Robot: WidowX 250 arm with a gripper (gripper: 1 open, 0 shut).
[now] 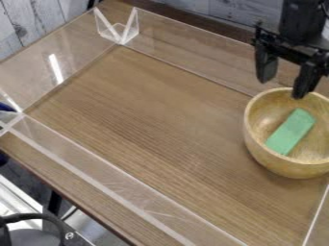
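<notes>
My gripper (286, 77) hangs at the upper right, dark, with two fingers apart, open and empty, above the back of a round wooden bowl (264, 142). A green rectangular object (291, 132) lies tilted inside the bowl.
The wooden table top (141, 125) is largely bare to the left of the bowl. Clear plastic edges run along its left and back sides. A small clear bracket (117, 29) sits at the back left. Dark cables lie at the bottom left.
</notes>
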